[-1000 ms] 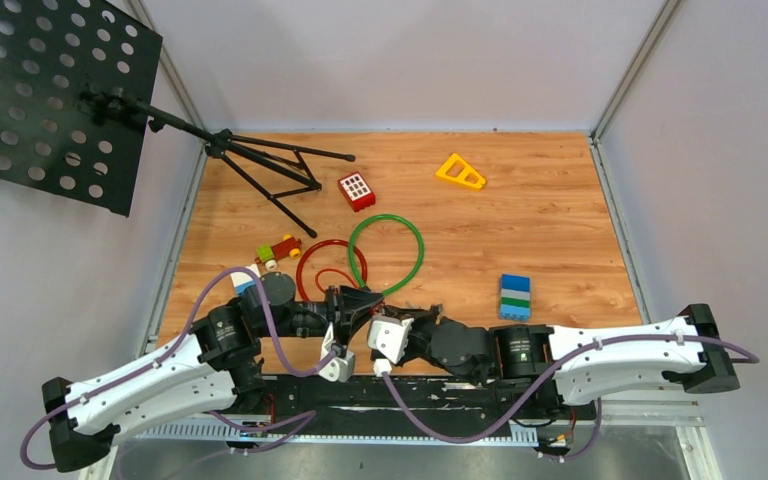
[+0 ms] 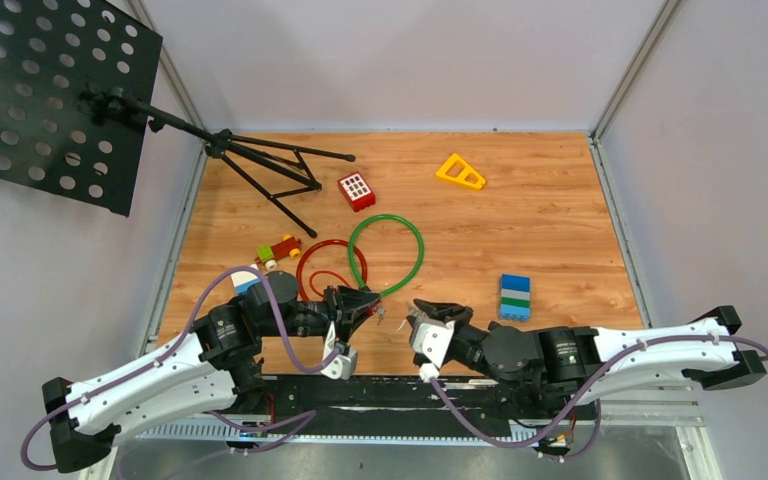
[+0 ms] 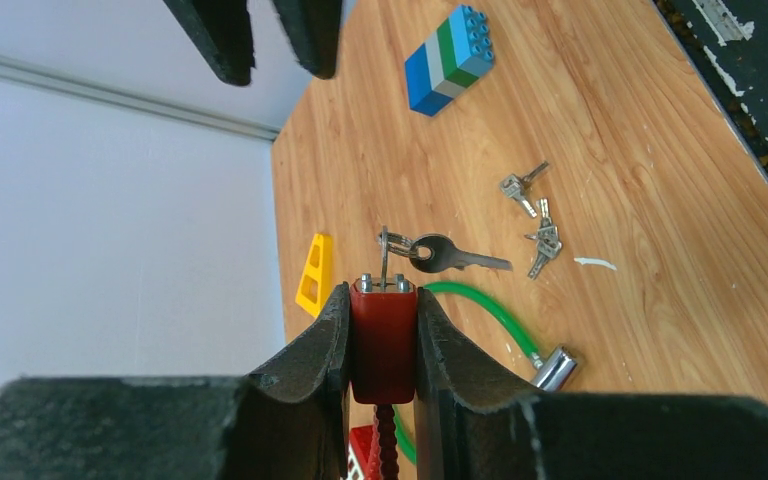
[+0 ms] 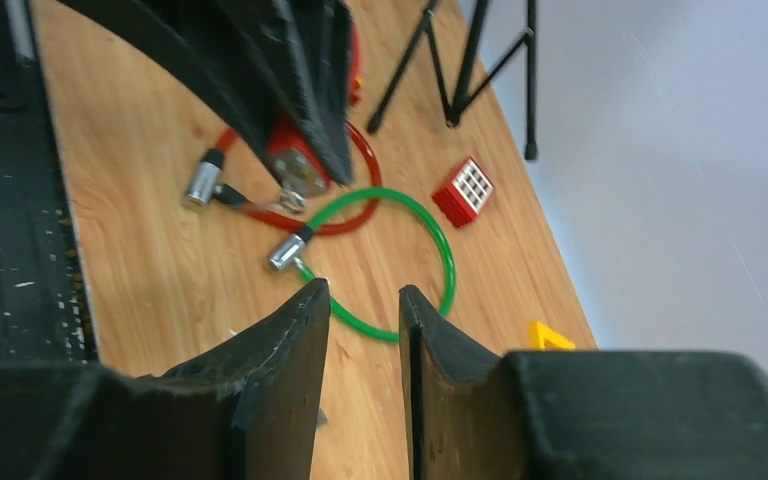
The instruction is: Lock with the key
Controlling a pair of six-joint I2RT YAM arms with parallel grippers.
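My left gripper is shut on the red lock body, with its dark red cable trailing below. From the lock's face a key stands out edge-on. A ring joins it to a second key, which hangs to the side. In the right wrist view the silver lock face and the hanging key are blurred. My right gripper is open, nothing between its fingers. Seen from above, the right gripper is to the right of the left gripper, with a gap between them.
Loose keys lie on the wooden table beyond the lock. A green cable lock, a red block, a yellow triangle and blue bricks lie around. A black stand occupies the back left.
My right gripper has moved to the right, away from the lock, after being close against the left gripper. The left arm has stayed nearly still.
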